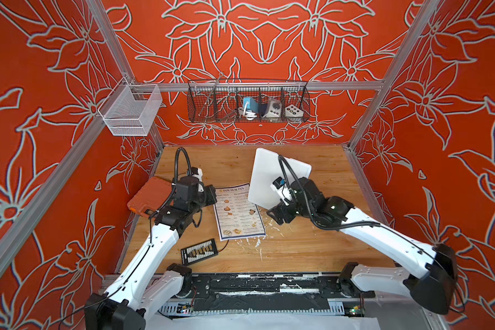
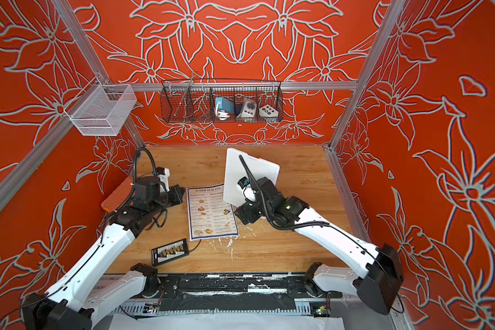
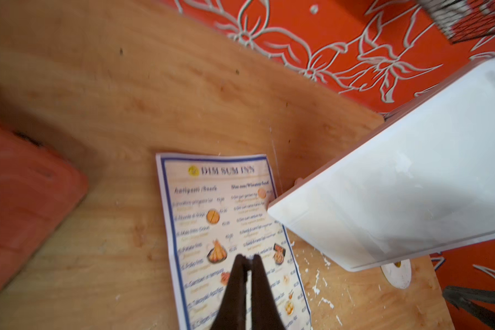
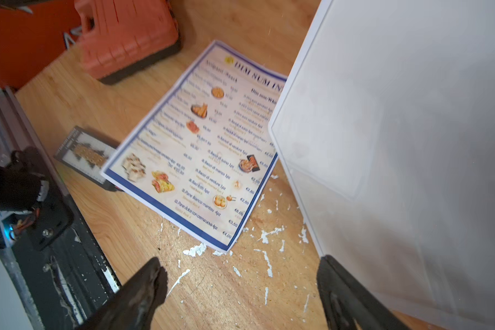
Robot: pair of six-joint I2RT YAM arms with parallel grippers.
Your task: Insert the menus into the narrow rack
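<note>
A paper menu headed "Dim Sum Inn" (image 1: 237,211) lies flat in the middle of the table, its upper right edge partly behind the white panel in the right wrist view. My left gripper is shut with nothing between its fingers; in that wrist view it overlaps the menu, which lies below and outside the fingers. From above, this gripper is by the menu's left edge. Open and empty, my right gripper is near the menu's lower right. A large white panel (image 2: 258,170) stands at the menu's right.
An orange case (image 1: 158,192) lies left of the menu, and a small abacus-like item (image 1: 199,251) sits in front. A white round object (image 3: 397,273) is beyond the panel. Wire baskets hang overhead: white (image 1: 131,112) left, black (image 1: 203,104) back. The table's front right is clear.
</note>
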